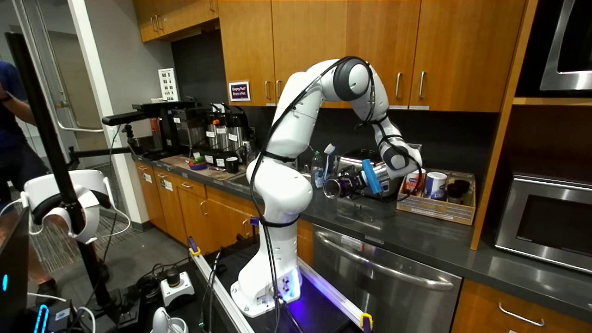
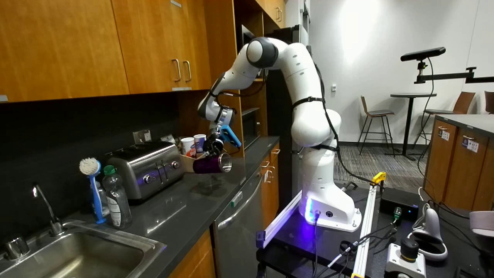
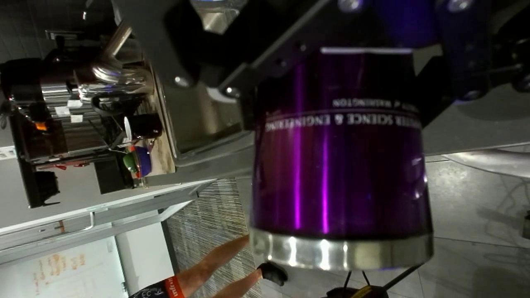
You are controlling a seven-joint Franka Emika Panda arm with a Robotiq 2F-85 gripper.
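Note:
A purple metal mug (image 3: 340,174) with a silver rim and white lettering fills much of the wrist view, lying on its side between the dark fingers of my gripper. The fingers appear shut on its body. In exterior view 2 the mug (image 2: 207,165) is held above the dark counter, apart from it, with its silver-rimmed end pointing away from the backsplash. Seen in exterior view 1, the gripper (image 1: 350,182) is in front of the toaster, and the round end of the mug (image 1: 333,188) points left. The finger contacts are partly hidden in shadow.
A silver toaster (image 2: 146,166), a soap bottle (image 2: 116,197) and a blue brush (image 2: 95,190) stand along the back. The sink (image 2: 92,252) lies to their left. A box (image 1: 438,209) of canisters sits to the toaster's right. Front counter space is bare.

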